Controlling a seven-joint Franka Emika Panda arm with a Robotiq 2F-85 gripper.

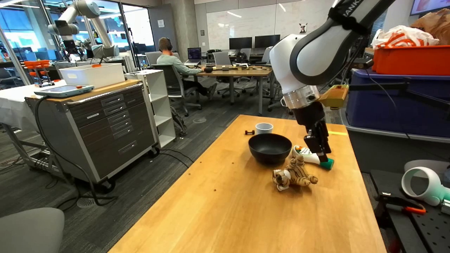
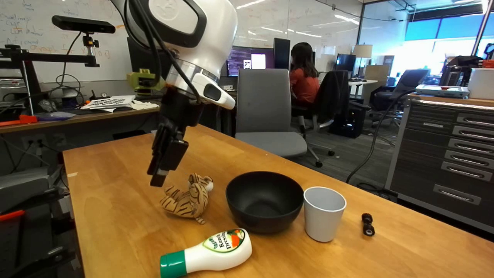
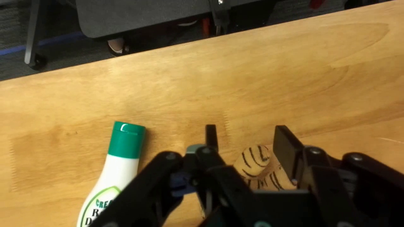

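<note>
A striped plush tiger lies on the wooden table in front of the black bowl. My gripper is above the table, off to one side of the tiger. The wrist view shows a gap between the fingertips of my gripper, so it is open. Part of the tiger appears low in that gap, but nothing is gripped. A white dressing bottle with a green cap lies on its side near the bowl. A grey cup stands upright beside the bowl.
A small black dumbbell-shaped piece rests beyond the cup. The long near stretch of the table is clear. In the wrist view, the table edge runs across the top, with a dark cart past it.
</note>
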